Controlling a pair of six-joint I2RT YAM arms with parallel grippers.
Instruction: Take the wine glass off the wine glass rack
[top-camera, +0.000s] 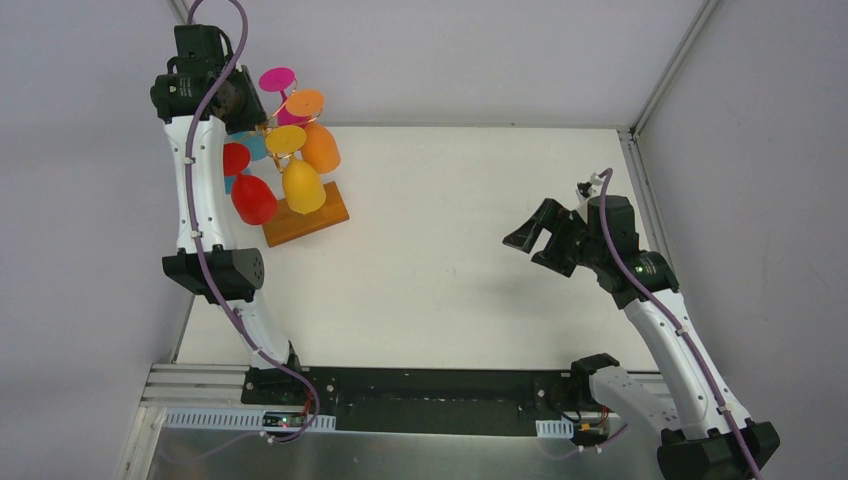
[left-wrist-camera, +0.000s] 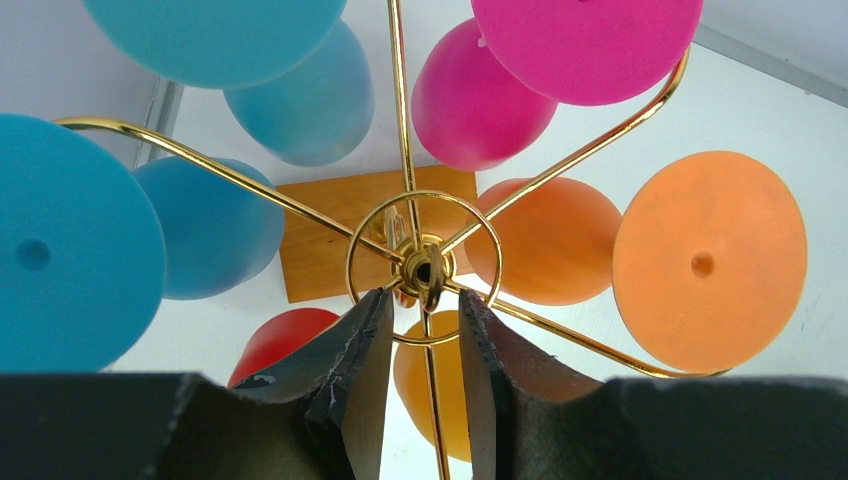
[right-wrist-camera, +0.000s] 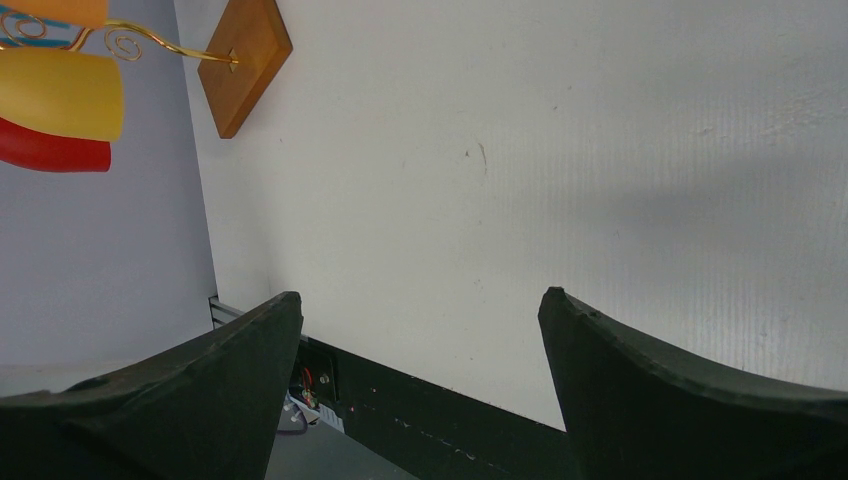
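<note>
A gold wire rack (left-wrist-camera: 545, 178) holds several coloured glasses upside down above a wooden base (top-camera: 305, 222) at the table's far left. Red (top-camera: 254, 200), yellow (top-camera: 303, 188) and orange (top-camera: 320, 150) glasses show clearly from above; pink (left-wrist-camera: 480, 100) and blue ones hang behind. Over the rack's centre is my left gripper, partly open. In the left wrist view the gold top loop (left-wrist-camera: 436, 275) appears in line with the gap between its fingers; whether they touch it I cannot tell. My right gripper (top-camera: 520, 252) hangs open and empty above the table's right side.
The white tabletop (top-camera: 430, 250) is bare from the rack to the right arm. Grey walls stand close at the left and back of the rack. A dark rail (top-camera: 430, 400) runs along the front edge.
</note>
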